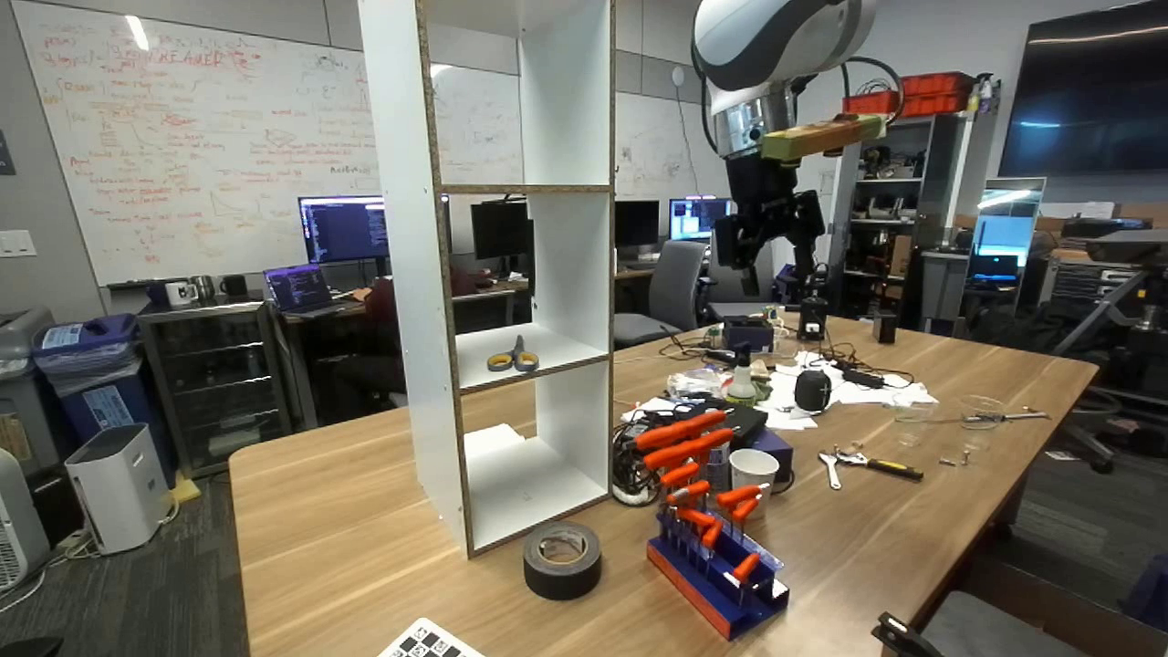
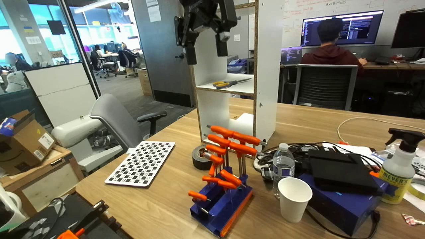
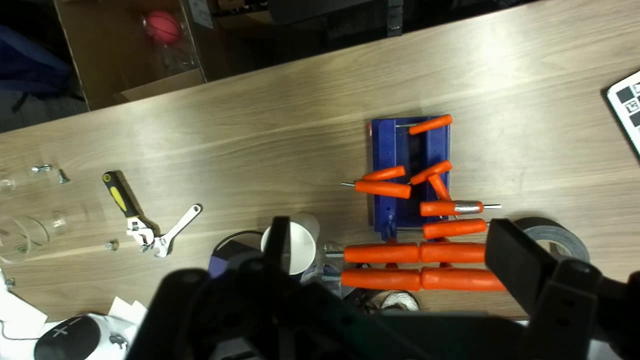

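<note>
My gripper (image 2: 206, 57) hangs high over the table, its two black fingers spread wide with nothing between them. In exterior view 1 the gripper (image 1: 779, 268) is up at the right of the shelf. Beneath it in the wrist view lies a blue stand (image 3: 384, 204) full of orange-handled hex keys (image 3: 384, 253), well below the fingertips. A pair of scissors (image 1: 515, 358) with yellow and grey handles rests on the middle level of the white shelf (image 1: 569, 241). Beside the shelf's foot a roll of black tape (image 1: 561, 560) lies flat.
Next to the stand are a white cup (image 2: 294, 199) and a water bottle (image 2: 283, 165). Cables, a black device (image 2: 338, 171) and a spray bottle (image 2: 396, 175) crowd the right. Wrenches (image 1: 876, 465) lie farther along. A checkered board (image 2: 141, 163) sits on the otherwise bare table end.
</note>
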